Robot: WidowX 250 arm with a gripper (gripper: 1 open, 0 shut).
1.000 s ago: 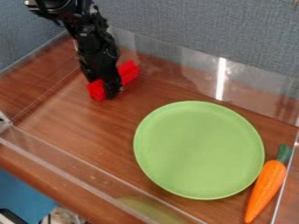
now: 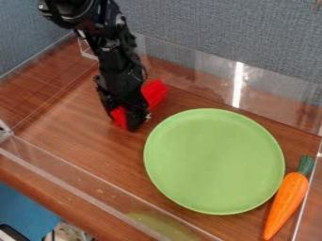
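Note:
A black robot gripper (image 2: 126, 111) reaches down from the top left over a red object (image 2: 153, 92) lying toward the back left of the wooden surface. The gripper is shut on the red object, whose middle is hidden by the fingers. A green plate (image 2: 213, 158) fills the centre right, and an orange toy carrot (image 2: 285, 204) with a green top lies along its right side.
Clear plastic walls (image 2: 88, 196) edge the wooden surface, with a grey fabric panel (image 2: 227, 33) behind. Bare wood lies left of the plate. A blue area shows outside at the lower left.
The gripper and the red object have moved toward the front and right, closer to the plate. The plate and carrot have stayed in place.

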